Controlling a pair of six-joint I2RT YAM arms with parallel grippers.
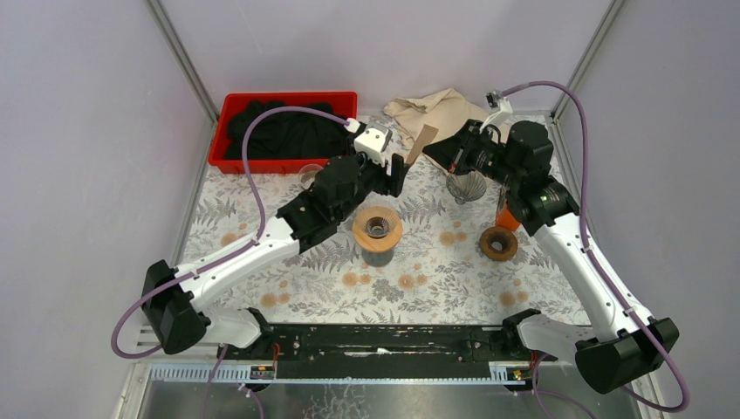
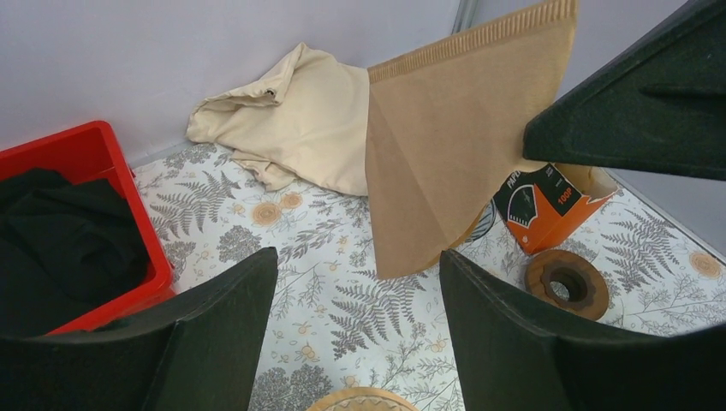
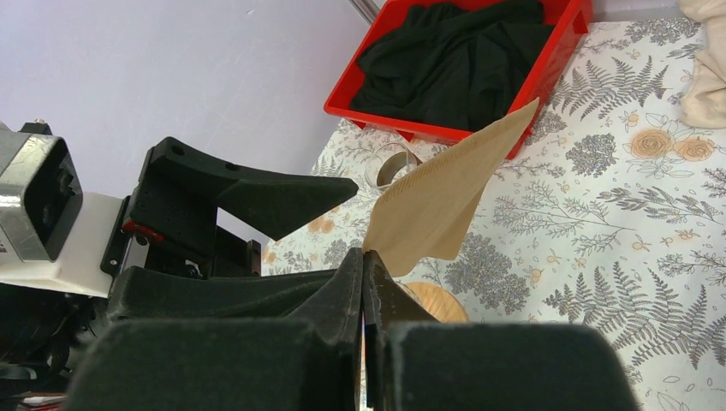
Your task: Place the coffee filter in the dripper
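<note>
A folded brown paper filter (image 2: 462,128) is pinched at one edge by my right gripper, which is shut on it above the table. In the right wrist view the filter (image 3: 445,201) spreads up and right from the fingertips. My left gripper stands open close by, its fingers (image 2: 244,300) apart; the filter's lower corner reaches near its right fingertip, and I cannot tell whether they touch. Below the left gripper, the dripper (image 1: 377,227) with a wooden collar stands on the table. Only its collar (image 2: 364,401) edges into the left wrist view.
A red bin (image 1: 292,166) with black cloth stands at the back left, a beige cloth (image 1: 436,109) at the back. To the right are an orange filter box (image 2: 548,210), a brown ring (image 1: 498,244) and a wire dripper (image 1: 467,186). The front middle table is clear.
</note>
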